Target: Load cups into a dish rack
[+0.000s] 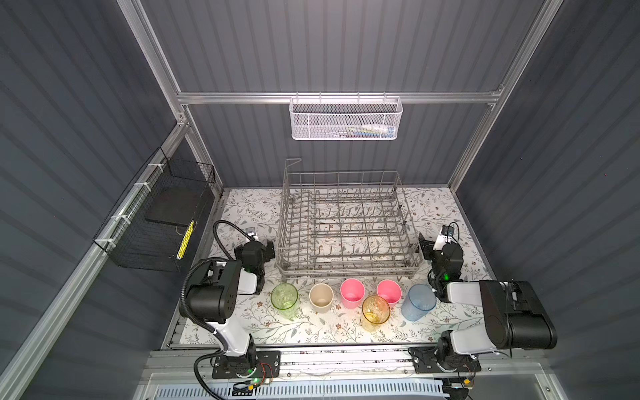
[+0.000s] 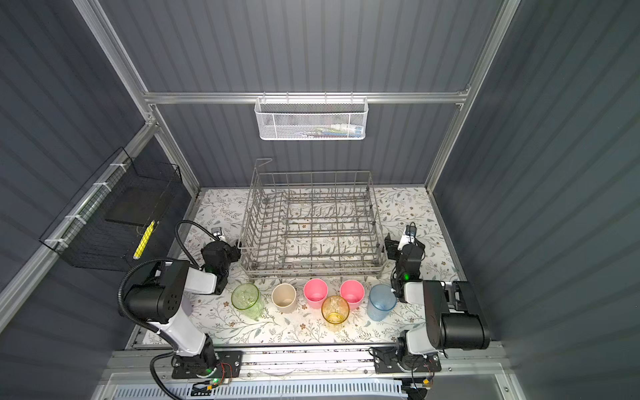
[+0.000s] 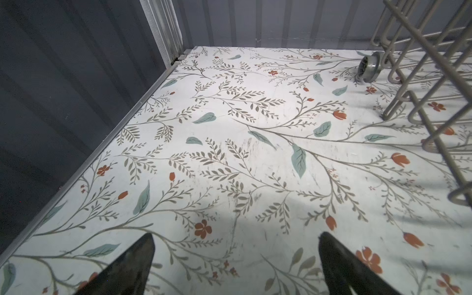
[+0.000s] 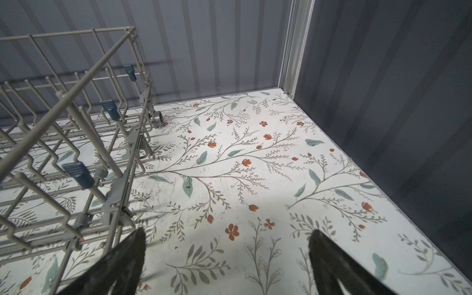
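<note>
An empty grey wire dish rack (image 1: 346,273) fills the middle of the floral table. A row of cups stands before it: green (image 1: 284,300), beige (image 1: 321,298), pink (image 1: 352,293), amber (image 1: 375,312), a second pink (image 1: 388,292) and blue (image 1: 418,302). My left gripper is left of the rack, open and empty, its fingers blurred at the left wrist view's lower edge. My right gripper is right of the rack, also open with only table between its fingers.
A black wire basket (image 1: 143,226) hangs on the left wall and a white mesh basket (image 1: 343,120) on the back wall. Bare table (image 2: 413,200) lies either side of the rack toward the back.
</note>
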